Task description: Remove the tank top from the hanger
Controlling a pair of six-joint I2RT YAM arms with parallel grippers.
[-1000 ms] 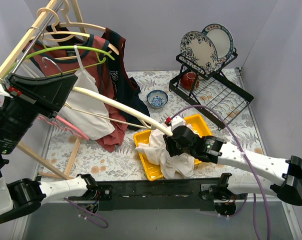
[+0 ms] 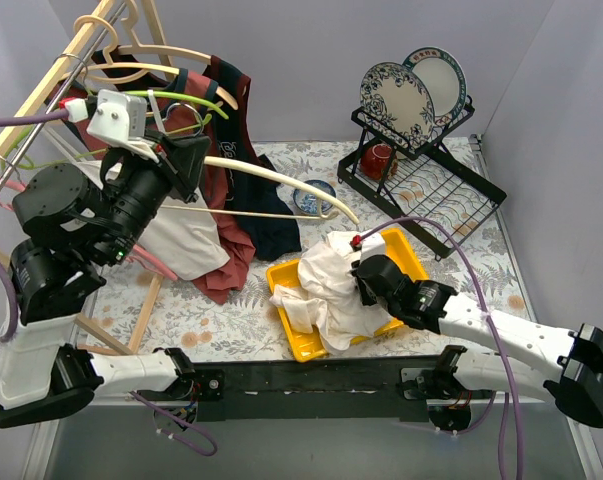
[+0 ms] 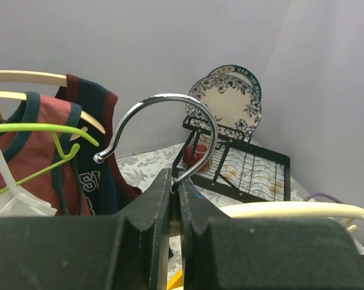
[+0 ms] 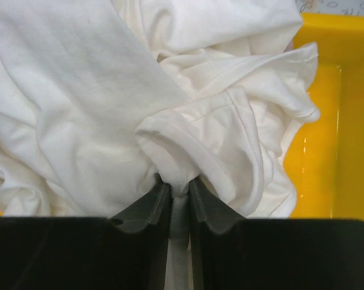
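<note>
Pale cream and raised over the table, the hanger shows its metal hook standing above my left gripper, which is shut on the hanger near the hook's base. A white garment lies bunched in the yellow basket; whether it is the tank top cannot be told. My right gripper is shut on a fold of this white cloth. The hanger's right end is near the right gripper in the top view. A second white top hangs on the rack at left.
A wooden rack with hanging garments, including a dark one, and a green hanger stands at left. A dish rack with plates is at back right. A blue bowl sits mid-table, partly behind the hanger.
My left gripper has moved right and toward the back with the hanger, which now covers part of the bowl. The right gripper has shifted slightly right, over the basket.
</note>
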